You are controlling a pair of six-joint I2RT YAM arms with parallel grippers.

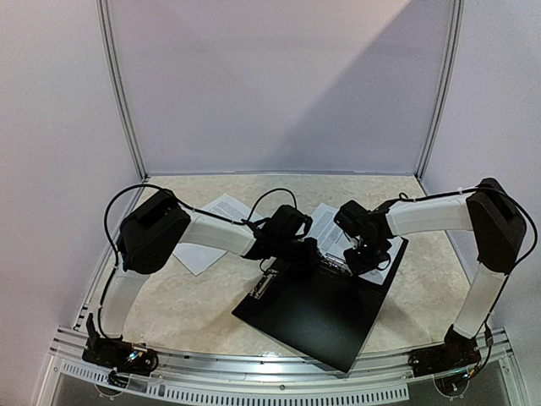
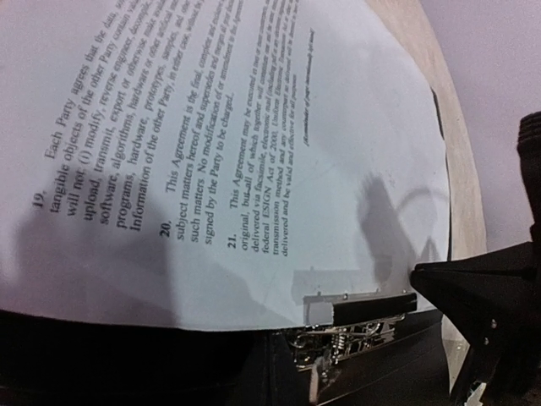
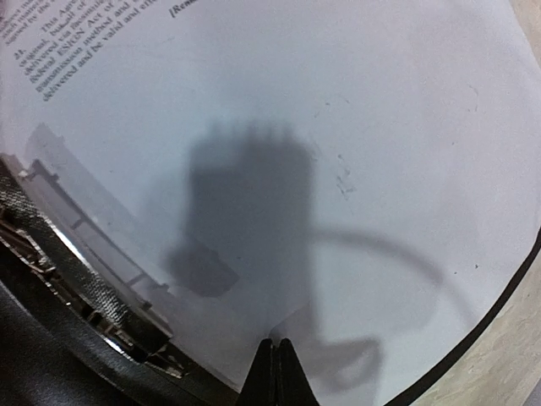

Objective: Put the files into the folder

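Observation:
The black folder (image 1: 304, 317) lies at the front centre of the table, a printed sheet (image 1: 325, 222) at its back part by the metal clip (image 3: 93, 275). In the left wrist view the sheet (image 2: 169, 101) reaches over the clip area (image 2: 338, 338). My left gripper (image 1: 306, 254) is low at the folder's clip edge; its fingers are mostly hidden in the top view. My right gripper is shut over the sheet beside the clip, nothing visible between its fingertips.
More paper (image 1: 199, 249) lies on the left of the table under my left arm. Bare table (image 1: 161, 313) shows at front left and right. White walls enclose the back and sides.

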